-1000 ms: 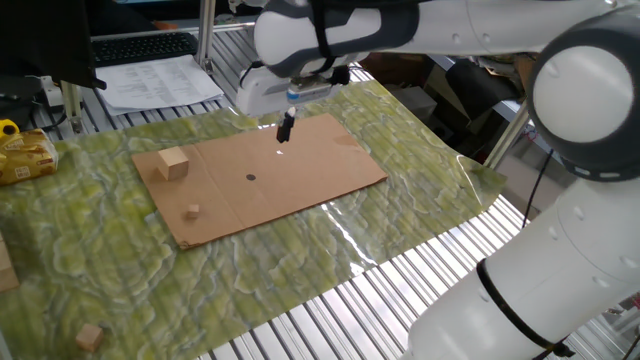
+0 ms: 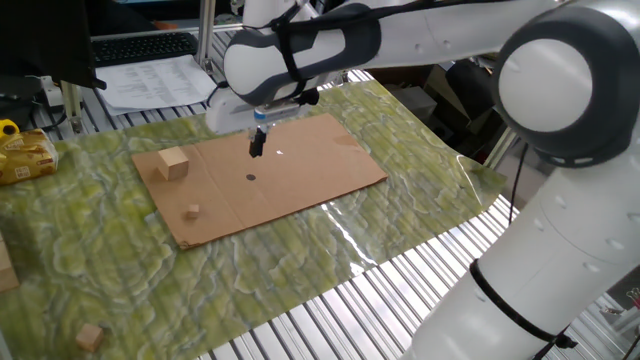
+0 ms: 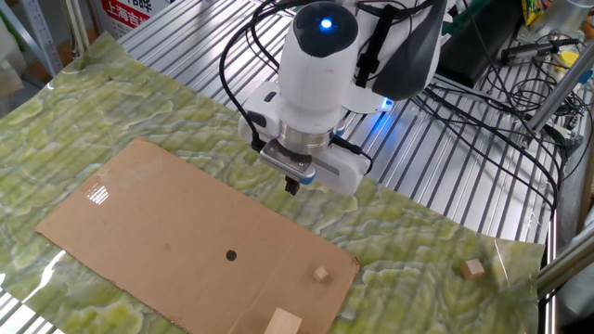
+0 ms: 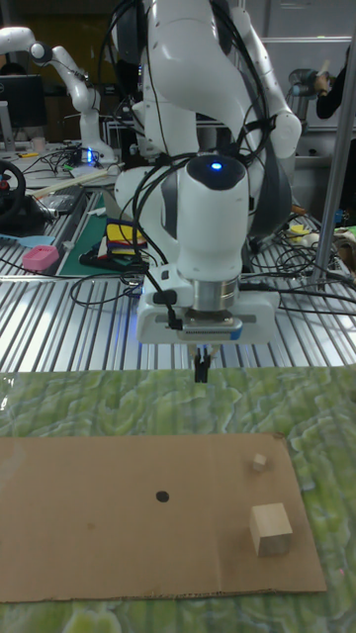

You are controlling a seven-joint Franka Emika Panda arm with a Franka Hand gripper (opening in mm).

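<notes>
My gripper [image 2: 257, 144] hangs in the air above the table; in exterior view 3 its dark fingertips [image 4: 201, 371] point down close together. It looks shut, and nothing shows between the fingers. A larger wooden block [image 2: 172, 163] rests on the brown cardboard sheet [image 2: 300, 160], near one end. Close to it on the same sheet sits a small wooden cube [image 3: 321, 274]. Towards the middle of the cardboard is a round black spot [image 3: 231, 255]. Off the sheet, another wooden cube [image 3: 473, 269] lies on the green patterned cover. The gripper touches none of these.
Part of a wooden piece [image 2: 5, 265] shows at the left edge of exterior view 1, and a yellow-brown packet [image 2: 25, 157] lies behind it. Papers [image 2: 158, 84] and a keyboard [image 2: 145, 47] are beyond the cover. Most of the cardboard is bare.
In exterior view 1 the arm and gripper have moved left and slightly down. The blocks and the cardboard have stayed in place.
</notes>
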